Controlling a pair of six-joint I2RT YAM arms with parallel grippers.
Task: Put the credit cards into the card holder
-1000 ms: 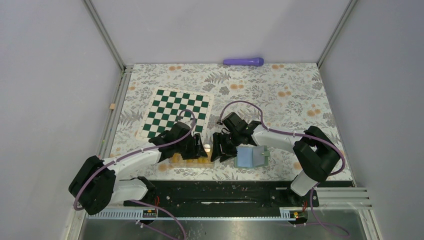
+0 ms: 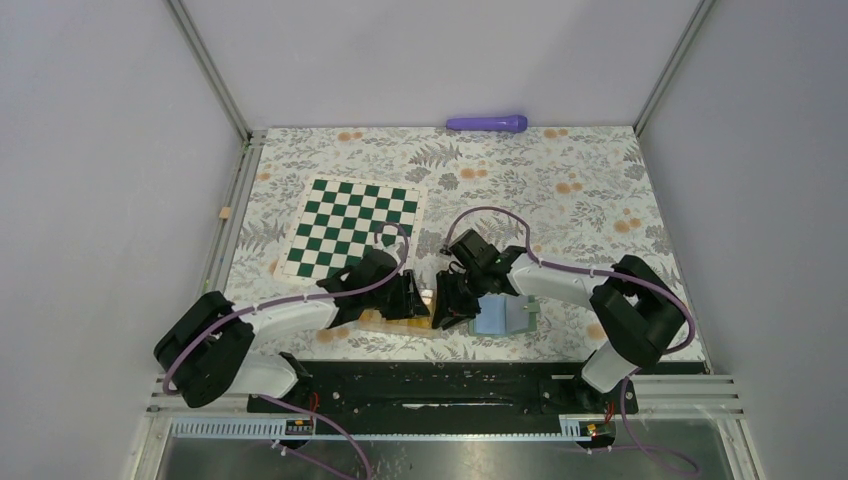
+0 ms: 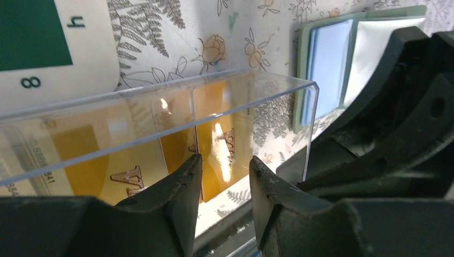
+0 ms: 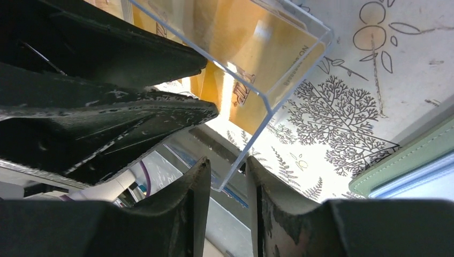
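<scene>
A clear plastic case (image 3: pixel 278 85) holds several gold cards (image 3: pixel 123 155) at the front centre. My left gripper is at its near side, fingertips part open beside the rightmost gold card (image 3: pixel 225 150); whether they touch it is unclear. My right gripper is at the case's end, its fingertips at the clear edge, slightly apart. The card holder (image 3: pixel 326 64), green with blue and white sleeves, lies open to the right, partly under the right arm in the top view (image 2: pixel 505 315).
A checkerboard mat (image 2: pixel 345 225) lies behind the left arm. A purple microphone (image 2: pixel 485 123) lies at the back edge. The back and right of the table are otherwise clear.
Both grippers have shifted a little to the right along the front of the table, and the clear case appears to have shifted right with them.
</scene>
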